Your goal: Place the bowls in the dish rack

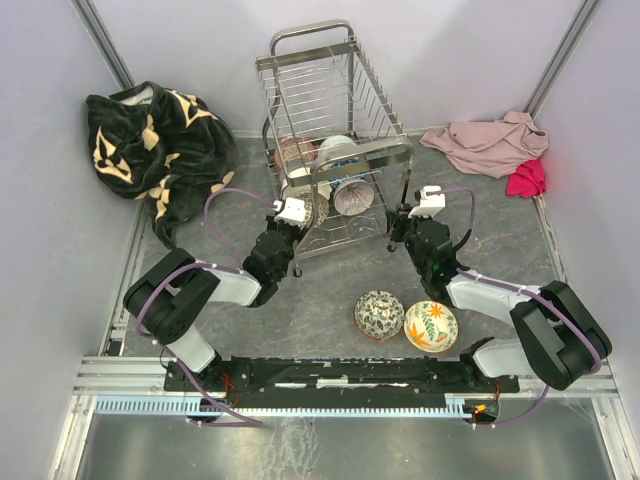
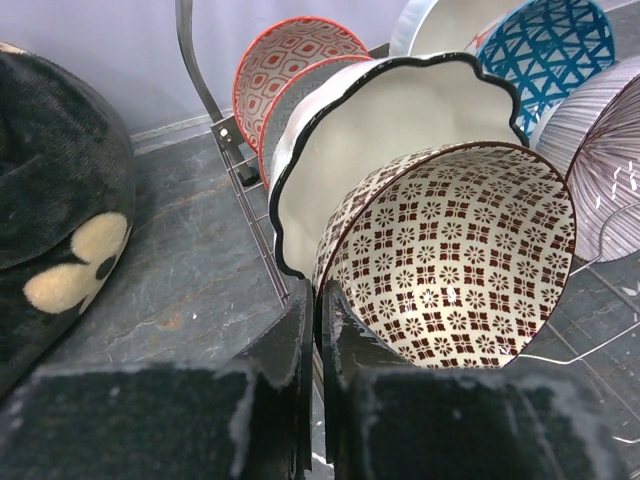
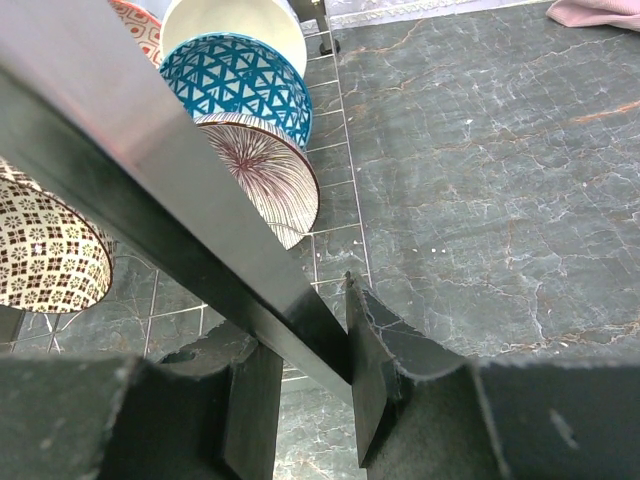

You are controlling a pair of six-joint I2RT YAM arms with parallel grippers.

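The metal dish rack (image 1: 310, 75) holds several bowls. My left gripper is shut on the near rim of a brown-patterned bowl (image 2: 445, 255) in the lower tier, in front of a scalloped white bowl (image 2: 390, 110). My right gripper is at the rack's right front, its fingers around a steel bar of the rack; how far shut is hard to see. Two bowls lie on the floor at front right, one dark-patterned (image 1: 379, 315), one with orange flowers (image 1: 431, 326).
A dark fleece blanket (image 1: 150, 150) lies back left; pink cloth (image 1: 485, 145) and red cloth (image 1: 526, 178) lie back right. Bare floor shows at front left and beside the rack on the right.
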